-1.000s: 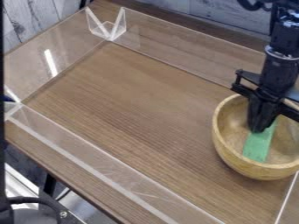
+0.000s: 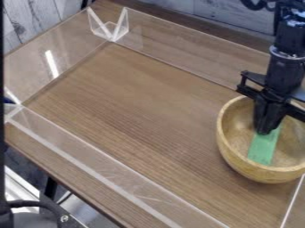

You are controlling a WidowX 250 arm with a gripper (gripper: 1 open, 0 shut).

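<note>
A beige bowl [image 2: 238, 161] sits at the right of the wooden tray, holding a long light-green object [image 2: 261, 149]. Over the bowl's back half hangs my black gripper [image 2: 266, 125], its tips reaching down into the bowl at the upper end of the green object. The gripper looks shut. Whether anything is between the tips is too small to tell.
The tray's bare wooden floor [image 2: 125, 107] is clear across the middle and left. Clear plastic pieces [image 2: 107, 25] stand at the back left edge. Dark parts show at the lower left corner, outside the tray.
My gripper has shifted very slightly within the bowl; the bowl looks unchanged.
</note>
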